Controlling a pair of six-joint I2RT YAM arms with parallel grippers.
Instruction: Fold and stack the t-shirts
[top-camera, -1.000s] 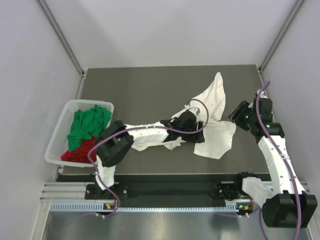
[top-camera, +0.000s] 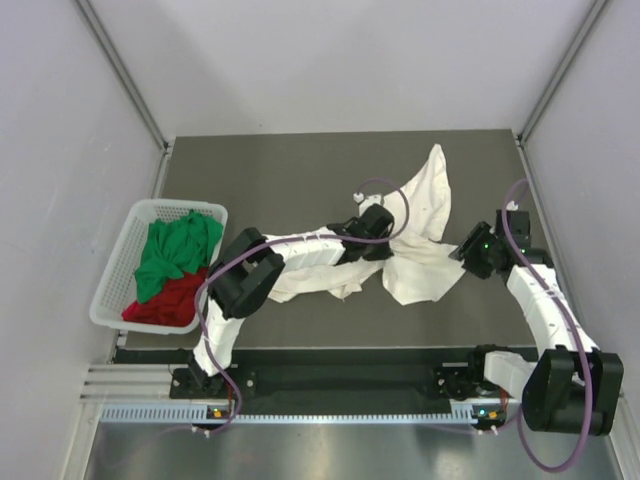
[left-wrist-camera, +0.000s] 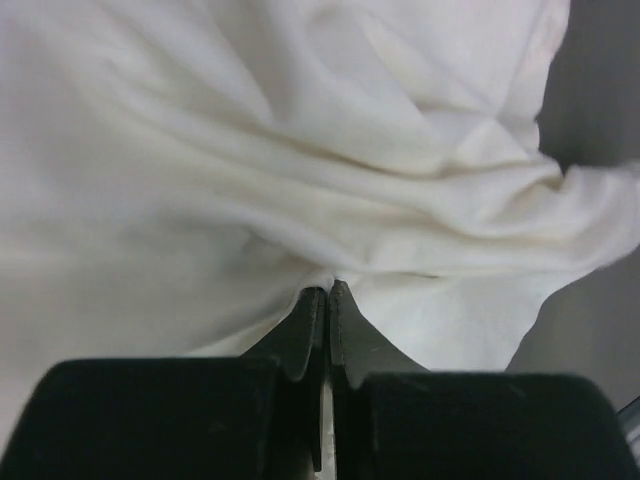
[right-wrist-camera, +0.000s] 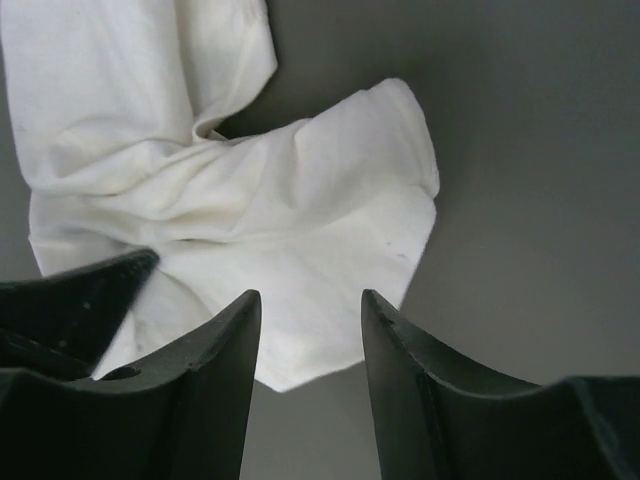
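Observation:
A crumpled white t-shirt (top-camera: 423, 272) spreads over the middle of the table, with one part reaching toward the back right. My left gripper is shut on a pinched fold of it, and the cloth rises to the fingertips in the left wrist view. From above, the left arm covers part of the shirt. My right gripper stands open over the shirt's right-hand edge, nothing between its fingers. The dark tip of the left gripper shows on the left of the right wrist view.
A white basket (top-camera: 108, 262) at the left holds a green cloth (top-camera: 180, 252) and a red cloth (top-camera: 172, 303). Bare grey table (top-camera: 270, 180) lies behind the left arm and along the front. Walls close in the sides and back.
The left gripper has shut and shifted left and back, drawing the shirt's front right part left with it. The right gripper dropped and now sits closer to the shirt's edge.

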